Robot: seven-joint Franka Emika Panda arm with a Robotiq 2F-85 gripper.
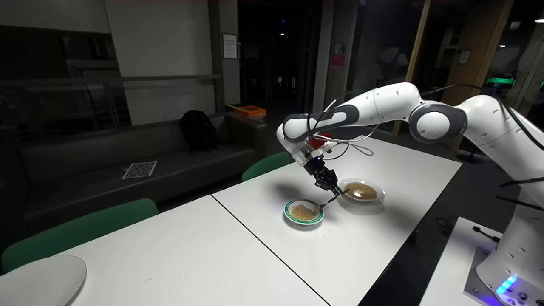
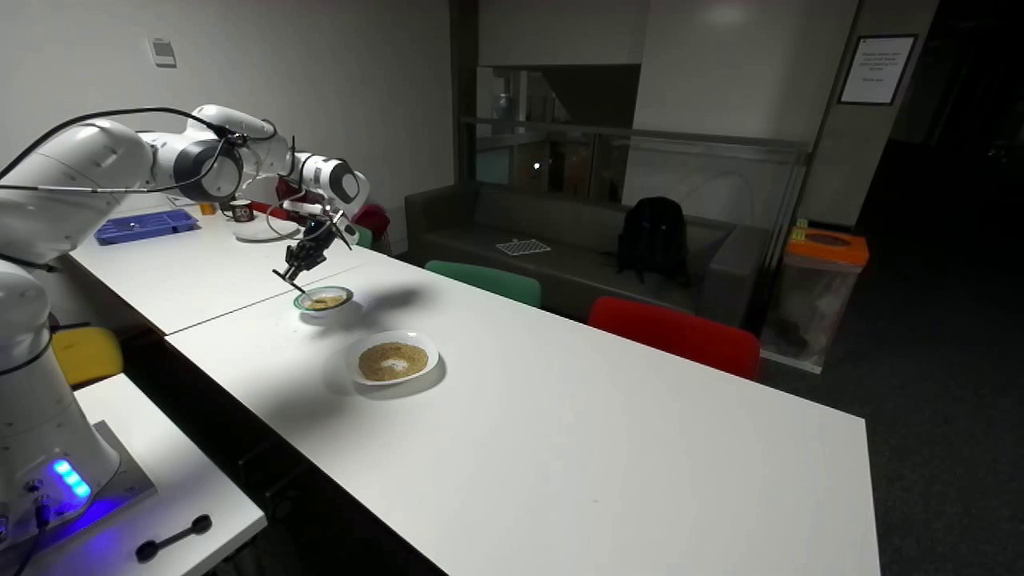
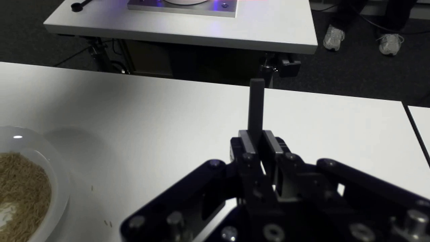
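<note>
In exterior view 1 my gripper point(image 1: 337, 191) is shut on a dark long-handled utensil point(image 1: 331, 199), its lower end at the right rim of the green-rimmed bowl point(image 1: 288, 213). The wrist view shows its straight handle point(image 3: 256, 105) clamped between the fingers and sticking out past them. Its head is hidden there. Brown rice-like grains point(image 1: 301, 213) lie in the green-rimmed bowl. Behind and to the right stands a larger white bowl point(image 1: 381, 194) with more grains point(image 2: 394, 358), a bare pale patch among them.
A few loose grains point(image 3: 106, 223) lie on the white table. Well away are a white plate point(image 1: 46, 280), a blue tray point(image 2: 146, 227) and a mug point(image 2: 242, 210). Chairs line the far edge. Much of the table is clear.
</note>
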